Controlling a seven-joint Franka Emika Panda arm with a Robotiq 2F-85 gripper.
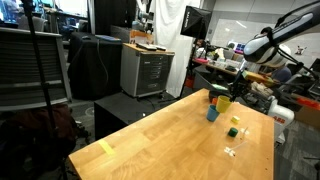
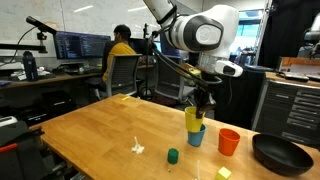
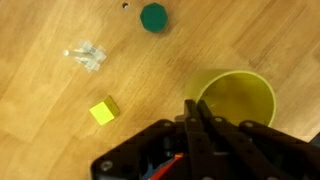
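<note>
My gripper is shut on the wall of a yellow cup, whose open rim faces the wrist camera. In exterior view 2 the yellow cup appears directly over a blue cup that stands on the table; whether the two touch or one sits partly inside the other, I cannot tell. Exterior view 1 has the yellow cup a little above and right of the blue cup. The blue cup does not show in the wrist view.
Close by stand a red cup and a black bowl. A dark green piece, a yellow block and a small whitish item lie on the wooden table. The table's far half is largely clear.
</note>
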